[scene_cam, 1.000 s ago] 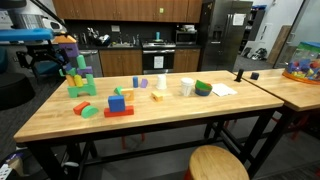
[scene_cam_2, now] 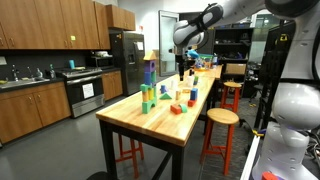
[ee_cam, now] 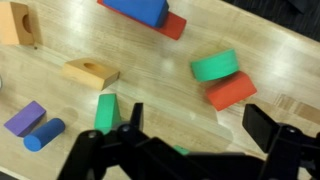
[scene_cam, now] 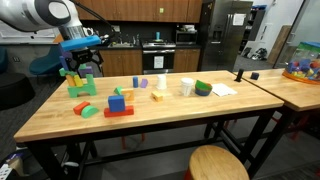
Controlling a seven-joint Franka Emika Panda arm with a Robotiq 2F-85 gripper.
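Note:
In the wrist view my gripper is open, with bare tabletop seen between its wide-apart fingers. Ahead of it lie a green block (ee_cam: pixel 214 66) and a red block (ee_cam: pixel 231 90) close together. A blue block (ee_cam: pixel 145 10) rests on a long red block (ee_cam: pixel 172 22) at the top edge. Further left are a tan block (ee_cam: pixel 90 72), a green block (ee_cam: pixel 106 112), a purple block (ee_cam: pixel 26 118) and a blue cylinder (ee_cam: pixel 44 134). My white arm (scene_cam: pixel 35 17) reaches in from the left. A tall stack of coloured blocks (scene_cam_2: pixel 148 85) stands at the table's near end.
White cups (scene_cam: pixel 187 87) and a green bowl (scene_cam: pixel 203 88) stand farther along the table (scene_cam: pixel 185 115), beside a white sheet (scene_cam: pixel 224 90). A second table (scene_cam: pixel 300 95) adjoins at the right. A wooden stool (scene_cam: pixel 217 162) is in front.
In exterior view 1 my arm and gripper have moved right, from left of the block stack to above it. The loose blocks lie where they were.

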